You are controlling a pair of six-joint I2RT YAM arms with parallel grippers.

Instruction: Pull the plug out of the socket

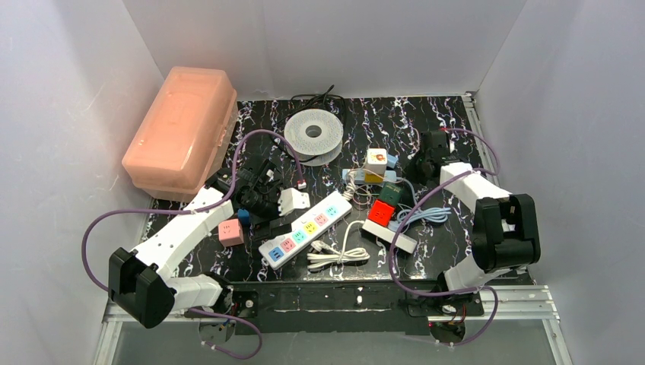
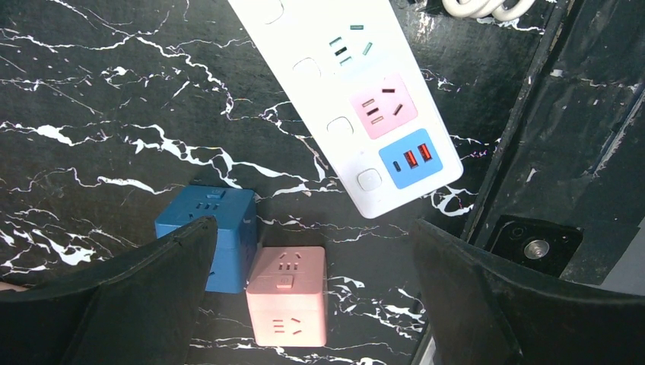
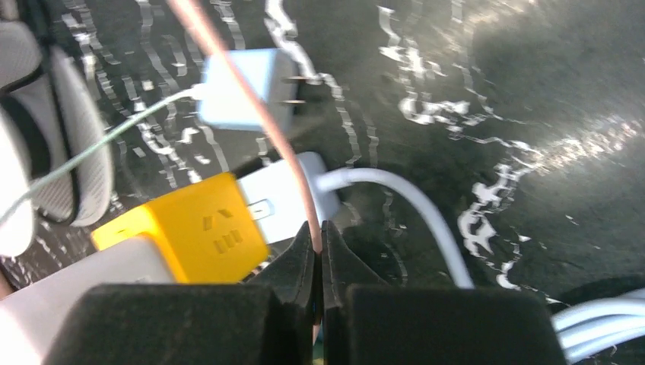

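Note:
My right gripper is shut on a thin pinkish cable (image 3: 281, 137), which runs taut across the right wrist view over the end of a pale blue power strip and a pale blue adapter (image 3: 247, 87), beside a yellow socket cube. Which socket or plug the cable joins is hidden. My left gripper is open above the table's left part, over a blue socket cube (image 2: 213, 236) and a pink one (image 2: 287, 296), beside the white power strip (image 2: 365, 137).
A salmon storage box (image 1: 179, 129) fills the back left, a white reel (image 1: 327, 137) stands at the back. Red (image 1: 381, 213) and dark green (image 1: 390, 193) cubes, a long white bar (image 1: 389, 237) and coiled cables (image 1: 338, 256) crowd the middle. Grey walls enclose the table.

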